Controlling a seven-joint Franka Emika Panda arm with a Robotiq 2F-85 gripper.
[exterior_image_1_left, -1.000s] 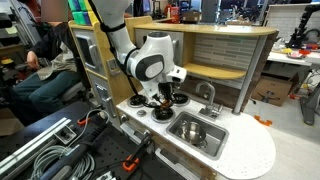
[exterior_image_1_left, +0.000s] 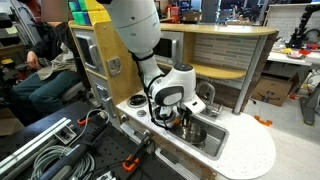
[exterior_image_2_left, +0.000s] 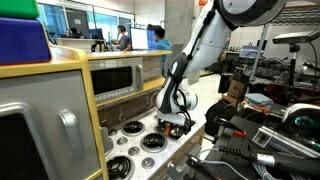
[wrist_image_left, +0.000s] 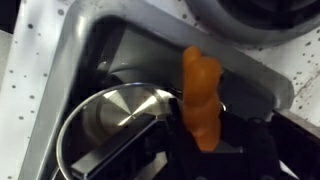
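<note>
An orange object (wrist_image_left: 201, 100) sits upright between the dark fingers in the wrist view, and my gripper is part open around it. The fingertips themselves are dark and partly hidden behind it. Below is a shiny metal pot (wrist_image_left: 88, 130) in the grey sink (wrist_image_left: 55, 115), its right side covered by the gripper. In exterior view 1 my gripper (exterior_image_1_left: 183, 122) hangs over the left end of the sink (exterior_image_1_left: 212, 147), close to the pot, and the white arm blocks part of the view.
Stove burners (exterior_image_1_left: 137, 101) lie to the left of the sink; one dark burner (wrist_image_left: 265, 12) shows at the upper right of the wrist view. A faucet (exterior_image_1_left: 207, 91) stands behind the sink. The white round counter (exterior_image_1_left: 250, 147) on the right is clear.
From over the burners, the arm has moved right and lower, to the sink. The orange object has travelled with the gripper.
</note>
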